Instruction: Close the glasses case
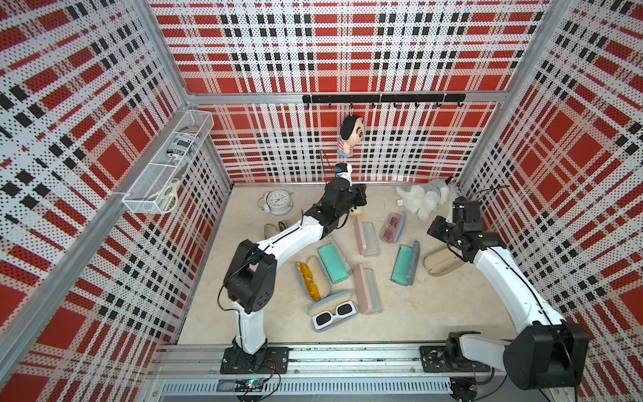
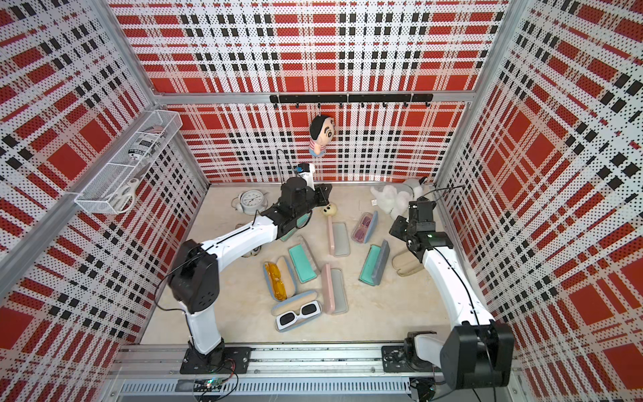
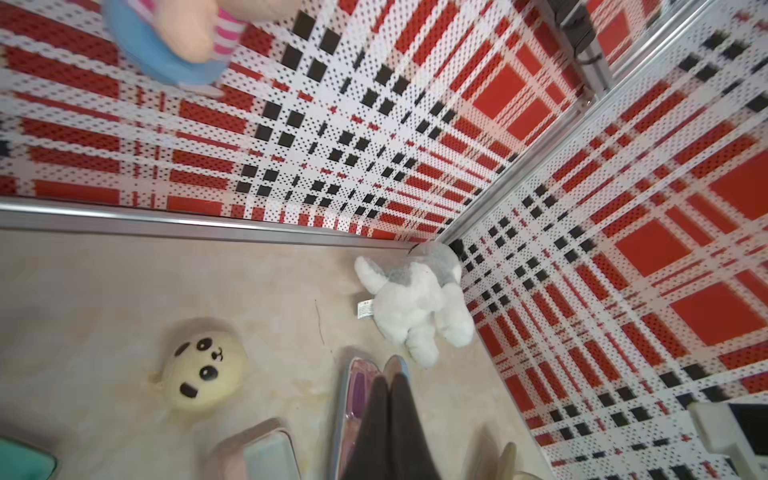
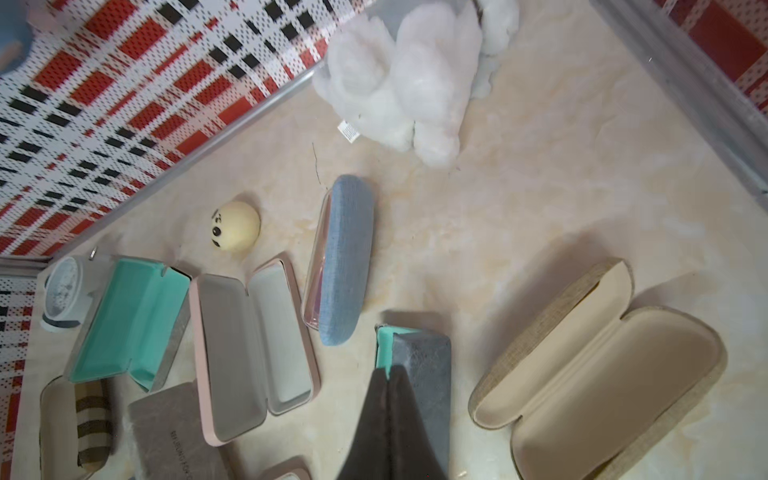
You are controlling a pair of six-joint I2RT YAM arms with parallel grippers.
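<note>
Several glasses cases stand open on the table. Among them are a case with pink glasses and a blue lid [image 4: 349,260], a grey-and-teal case [image 1: 406,262], a beige case [image 4: 632,384], two pink-rimmed cases, one farther back [image 1: 367,239] and one nearer [image 1: 368,290], and a case holding white sunglasses [image 1: 333,313]. My left gripper is shut and empty, high over the back middle of the table. Shut too, with nothing between its fingers, my right gripper hovers above the right side, its tips overlapping the grey-and-teal case in the right wrist view.
At the back lie a yellow ball with a face [image 3: 204,370] and a white-grey plush toy [image 3: 416,300]. An alarm clock [image 1: 276,201] stands back left. A doll [image 1: 350,136] hangs on the rear wall, and a wire basket [image 1: 148,194] on the left. The front right table is clear.
</note>
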